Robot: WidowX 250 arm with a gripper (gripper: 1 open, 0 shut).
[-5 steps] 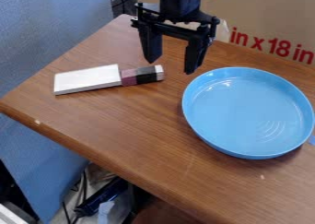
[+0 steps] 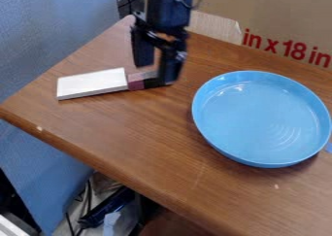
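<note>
My black gripper (image 2: 155,60) is blurred, above the table at the upper middle, its two fingers apart with nothing visible between them. It hangs over the right part of a white flat bar (image 2: 91,84) with a pinkish and dark end section, which lies on the wooden table. The lower finger is near that dark end; whether it touches cannot be told. A blue plate (image 2: 259,118) lies on the right of the table.
The table (image 2: 155,152) is clear in front. A cardboard box (image 2: 273,16) stands behind. A blue-grey surface (image 2: 39,36) borders the left side, with dark clutter below the table edge.
The gripper has moved left, away from the plate and toward the white bar, and looks turned. The bar and plate have not visibly moved.
</note>
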